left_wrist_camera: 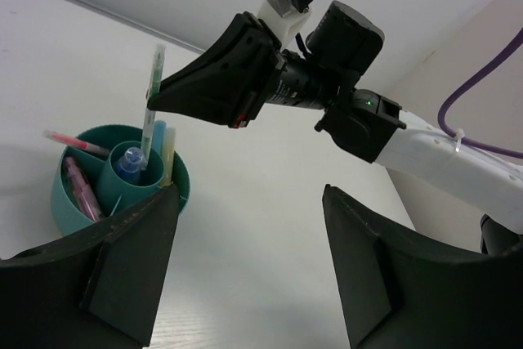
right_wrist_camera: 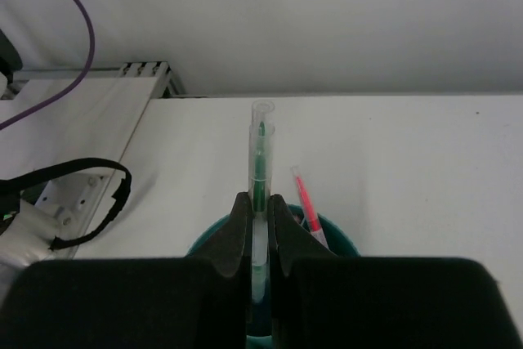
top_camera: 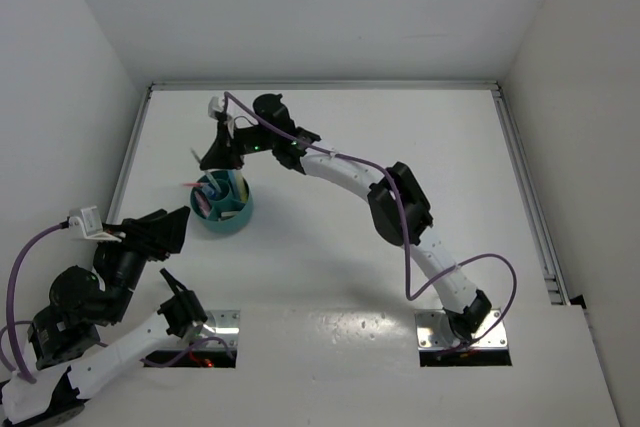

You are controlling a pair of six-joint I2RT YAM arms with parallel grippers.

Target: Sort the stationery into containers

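A slim clear pen with a green core [left_wrist_camera: 155, 75] stands nearly upright, pinched in my right gripper, which is shut on it. In the left wrist view its lower end overlaps the middle round compartment of the teal organizer [left_wrist_camera: 61, 202]; whether it touches the bottom is hidden. Inside that organizer are a blue-capped item [left_wrist_camera: 131, 161], a pink item [left_wrist_camera: 82, 190], a red pen [left_wrist_camera: 78, 141] leaning over the rim, and a pale yellow item [left_wrist_camera: 168, 153]. My left gripper is open and empty, held back from the organizer.
White tabletop [top_camera: 380, 227] lies bare to the right of the organizer. A metal rail [top_camera: 330, 84] runs along the back edge, with walls beyond. A purple cable [top_camera: 405, 237] hangs along the right arm.
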